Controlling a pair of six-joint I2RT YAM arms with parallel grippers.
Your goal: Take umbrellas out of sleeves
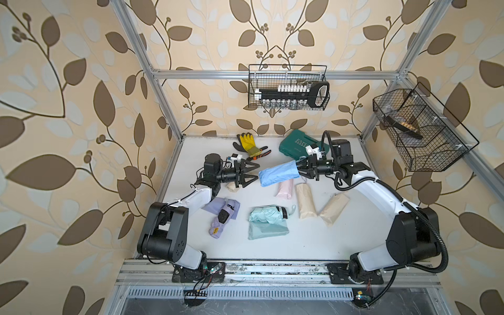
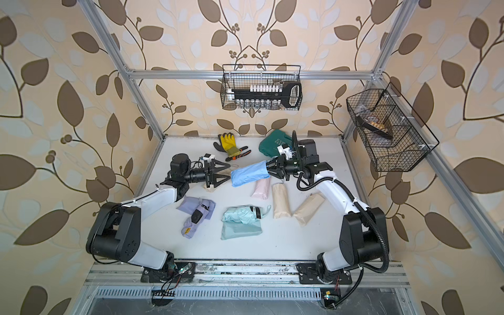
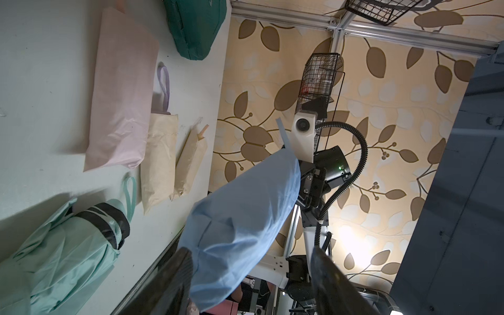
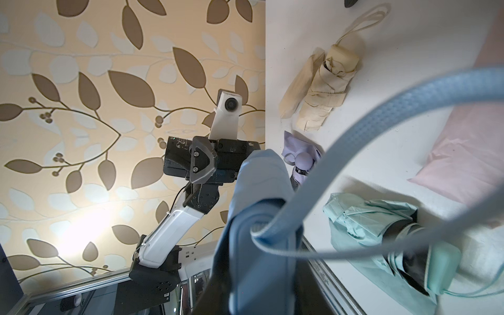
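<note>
Held in the air above the table is a blue sleeved umbrella (image 1: 278, 173), with my right gripper (image 1: 303, 169) shut on its handle end. In the right wrist view the grey-blue handle (image 4: 262, 262) and its blurred strap stick out of the sleeve. My left gripper (image 1: 256, 173) has its fingers apart, just left of the sleeve's closed end and not touching it. The left wrist view shows the blue sleeve (image 3: 236, 225) reaching toward the gap between those fingers. Still in their sleeves lie a pink umbrella (image 3: 120, 94) and two beige ones (image 1: 306, 200) (image 1: 334, 209).
A mint umbrella (image 1: 267, 213) lies on its flat sleeve at front centre. A lilac umbrella (image 1: 224, 214) with its sleeve is front left, a bare beige umbrella (image 4: 330, 86) behind it. A green case (image 1: 297, 144) and yellow gloves (image 1: 248, 145) sit at the back.
</note>
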